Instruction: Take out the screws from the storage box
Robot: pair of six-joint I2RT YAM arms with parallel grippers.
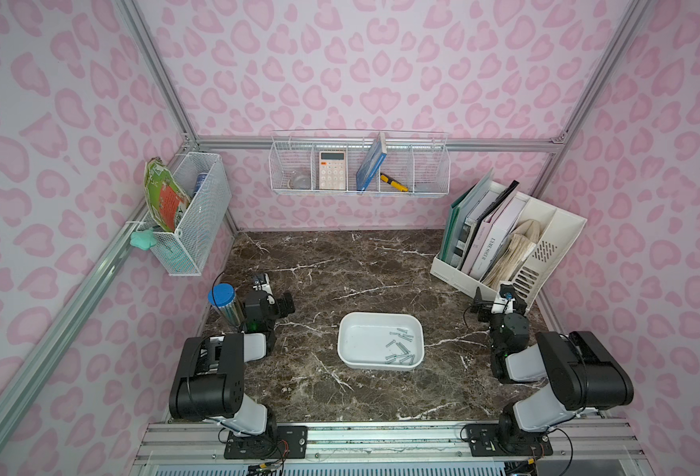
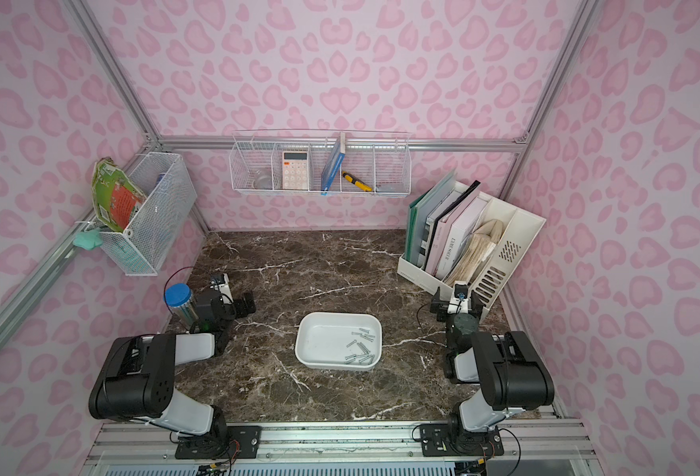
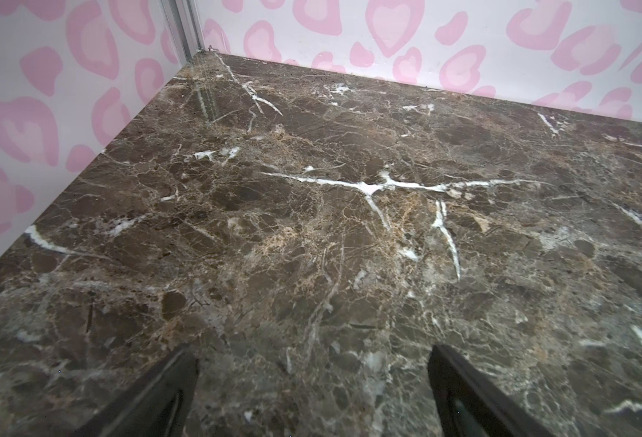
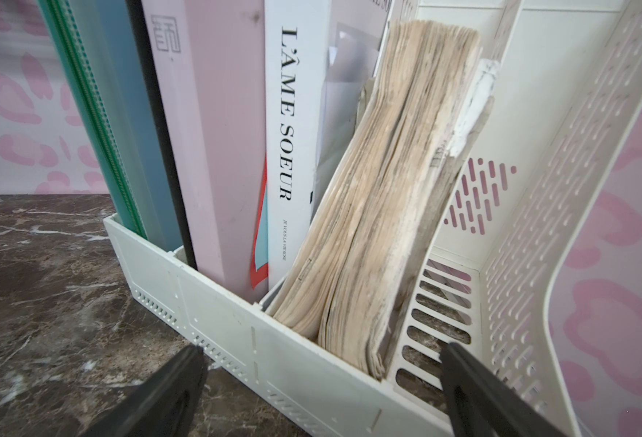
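A white rectangular storage box [image 1: 358, 341] sits on the front middle of the marble table, with several small silver screws [image 1: 401, 346] lying in its right half. My left gripper [image 1: 274, 300] is at the left of the table, beside a blue-lidded jar [image 1: 222, 295]; in the left wrist view its fingers are apart over bare table. My right gripper [image 1: 493, 303] is at the right, just in front of the white file holder [image 4: 182, 298]; it is open and empty.
The file holder at back right holds books, folders and worn paper. A wire basket [image 2: 397, 192] on the back wall holds a calculator and other items; another basket [image 2: 167, 214] hangs on the left. The table's back middle is clear.
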